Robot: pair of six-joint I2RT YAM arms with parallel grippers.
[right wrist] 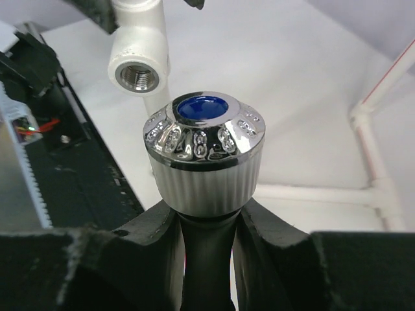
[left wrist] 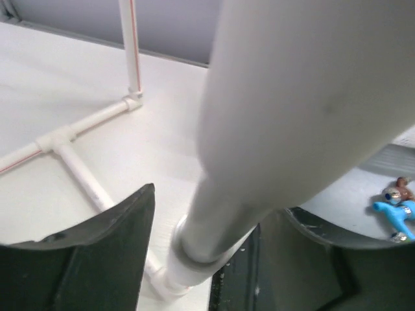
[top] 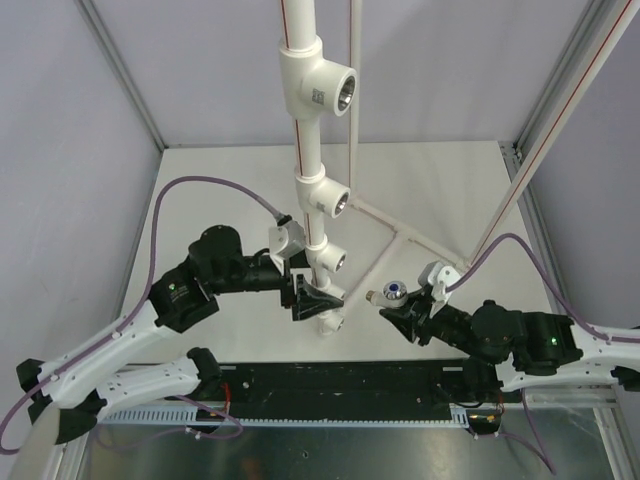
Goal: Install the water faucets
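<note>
A white vertical pipe (top: 308,145) carries several side sockets, including a threaded socket (right wrist: 136,76) seen in the right wrist view. My left gripper (top: 308,300) is at the pipe's lower part, its fingers part open around the pipe, which fills much of the left wrist view. My right gripper (top: 420,315) is shut on a chrome faucet (right wrist: 204,152) with a blue-dotted cap and knurled collar, held to the right of the pipe, apart from the sockets.
A white floor frame of pipes (top: 400,232) lies behind, with thin upright pipes at back and right. In the left wrist view, small coloured fittings (left wrist: 395,210) lie at the right. A dark strip (top: 320,390) runs along the front.
</note>
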